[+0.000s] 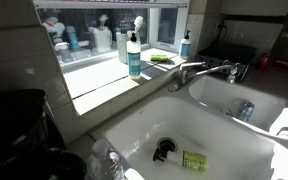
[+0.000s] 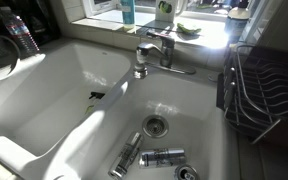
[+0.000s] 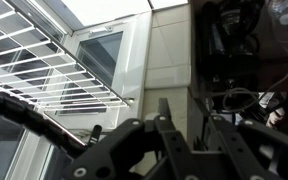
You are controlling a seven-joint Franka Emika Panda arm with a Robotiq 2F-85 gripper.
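A bottle with a yellow-green label [image 1: 194, 160] lies on its side in the near sink basin [image 1: 134, 130], close to the dark drain [image 1: 164, 149]. My gripper is in the wrist view only, its dark fingers [image 3: 165, 108] pointing up into the frame. They stand a little apart. Both exterior views leave the gripper out. A white wire rack [image 3: 54, 65] and the window fill the left of the wrist view.
Cans [image 2: 164, 157] lie in the other basin, near its drain [image 2: 155, 126]. The faucet [image 2: 154, 55] stands between basins and window. A blue bottle [image 1: 134, 60] is on the sill; a dish rack [image 2: 269, 95] stands at the right.
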